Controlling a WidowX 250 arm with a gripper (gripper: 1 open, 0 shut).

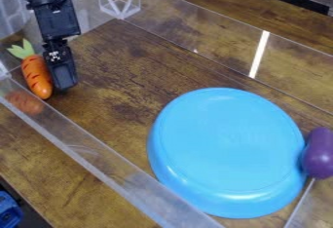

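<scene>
My black gripper [53, 64] is low at the left edge of the wooden floor inside a clear-walled enclosure, beside an orange toy carrot [37, 76] with pale green leaves. The carrot lies against the left side of the gripper; whether the fingers hold it or are open or shut is hard to make out.
A large blue disc [225, 154] fills the lower right, with a purple eggplant [320, 154] at its right beside the clear wall. The middle and upper part of the wooden floor [156, 66] is clear. A blue object [8, 212] sits at the lower left corner.
</scene>
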